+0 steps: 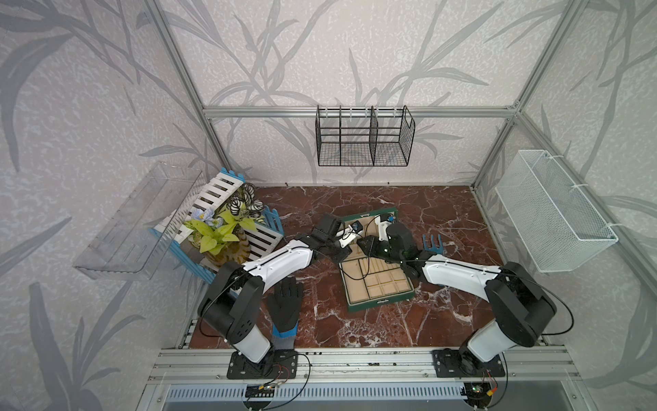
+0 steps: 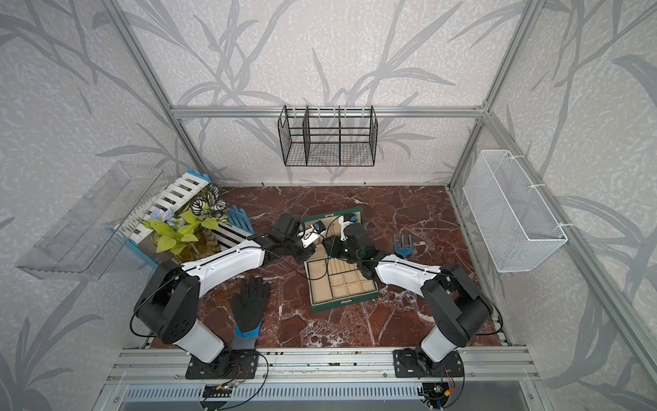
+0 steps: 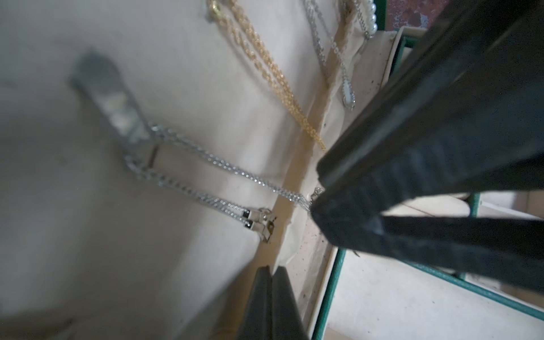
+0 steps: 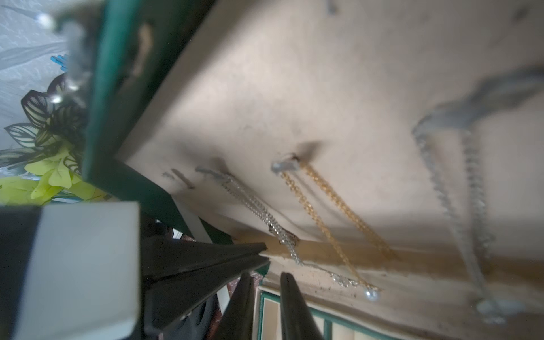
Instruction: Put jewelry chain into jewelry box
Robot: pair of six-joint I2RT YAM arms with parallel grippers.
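The green jewelry box point(image 1: 376, 299) lies open, its compartment tray toward me. On the cream lid panel, left wrist view, hang a gold chain point(image 3: 266, 68), silver chains point(image 3: 226, 165) and pearls point(image 3: 372, 14). Both grippers are over the box's rear half, close together. My left gripper is shut at the panel's lower ledge, below a silver chain's clasp, nothing visible between its fingers. My right gripper stands part open below the hanging silver chain point(image 4: 249, 204) and gold chain point(image 4: 314, 212), nothing visible between its fingers.
Plants in a white-and-blue planter point(image 1: 219, 233) fill the left. A black glove point(image 1: 284, 304) lies front left, a blue fork point(image 2: 403, 250) right of the box. A black wire basket point(image 1: 364, 150) hangs at the back. Table behind the box is clear.
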